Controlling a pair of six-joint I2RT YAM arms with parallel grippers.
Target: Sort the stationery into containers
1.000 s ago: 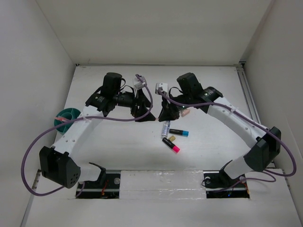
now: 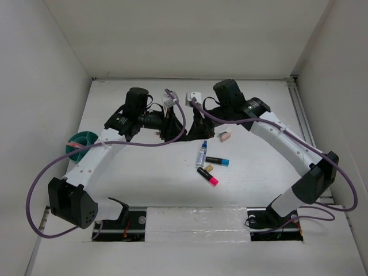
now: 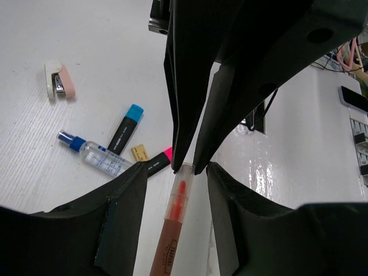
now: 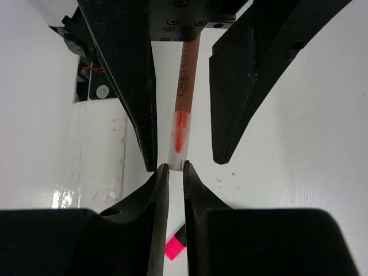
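A brown marker (image 3: 167, 250) with a clear cap and red tip spans my two grippers, which meet above the mat. My left gripper is open around the marker. My right gripper is shut on the end of its cap. In the top view both grippers hide the marker. Below them lie a spray bottle (image 2: 201, 155), a blue-capped marker (image 2: 217, 161), a pink-capped marker (image 2: 207, 176) and a small tan block (image 2: 209, 168). A green round container (image 2: 86, 140) with something pink inside stands at the far left, partly behind the left arm.
A pink and white stapler (image 3: 65, 80) lies behind the bottle. The front middle of the white table (image 2: 155, 184) is clear. Walls enclose the sides and back.
My right gripper has moved left and slightly up in the top view to meet the left gripper. The left arm and objects on the table look unchanged.
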